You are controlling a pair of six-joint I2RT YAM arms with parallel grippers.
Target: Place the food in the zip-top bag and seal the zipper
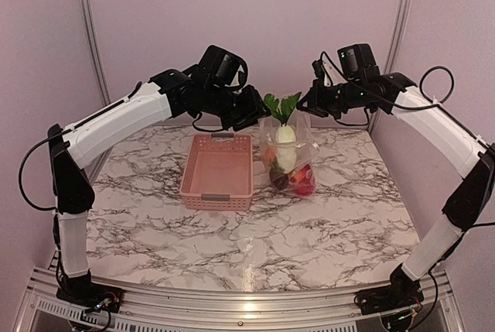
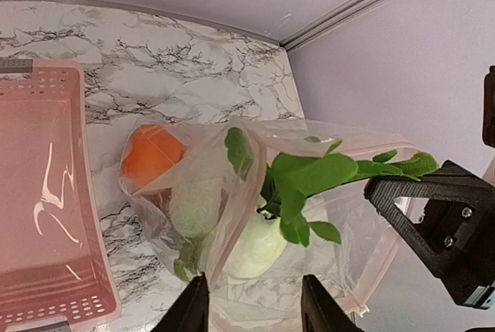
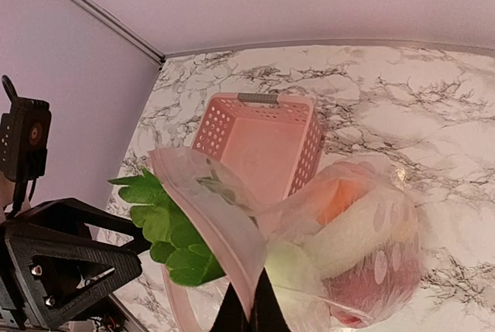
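The clear zip top bag (image 1: 312, 148) hangs over the table with food inside. A white radish (image 1: 285, 146) stands upright in it, its green leaves (image 1: 281, 106) sticking out of the open mouth. Below it lie a red item (image 1: 303, 182), a dark one (image 1: 278, 178) and an orange one (image 2: 153, 154). My right gripper is shut on the thin rim of the bag. On the other side of the mouth is my left gripper, its fingers part open, the bag's plastic showing beyond the gap. It appears to grip nothing.
Left of the bag sits an empty pink basket (image 1: 220, 171) with grey handles. The marble table (image 1: 309, 251) is clear in front. The leaf tips come close to both grippers, and walls bound the back and sides.
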